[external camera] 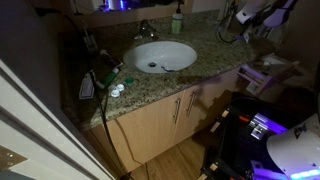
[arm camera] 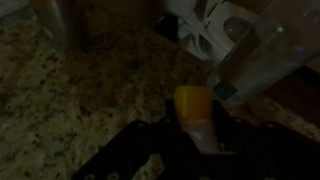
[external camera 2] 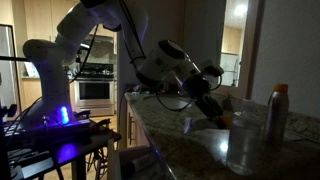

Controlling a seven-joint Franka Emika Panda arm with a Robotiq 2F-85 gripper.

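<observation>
A white bottle or tube with an orange cap (arm camera: 194, 103) stands out between the dark fingers of my gripper in the wrist view. My gripper is shut on it, and its lower part is hidden by the fingers. Exterior view 2 has the gripper (external camera 2: 214, 103) over the far part of the counter, with a bit of orange just below it. At the upper right of exterior view 1, the gripper (external camera: 240, 20) is small and its grip is unclear.
Close by in exterior view 2 stand a clear container (external camera 2: 243, 138) and a metallic bottle (external camera 2: 277, 113). A sink (external camera: 165, 57) is set into the speckled counter (external camera: 205, 60). Small white items (external camera: 117, 90) lie left of the sink, and a soap bottle (external camera: 177, 20) stands behind it.
</observation>
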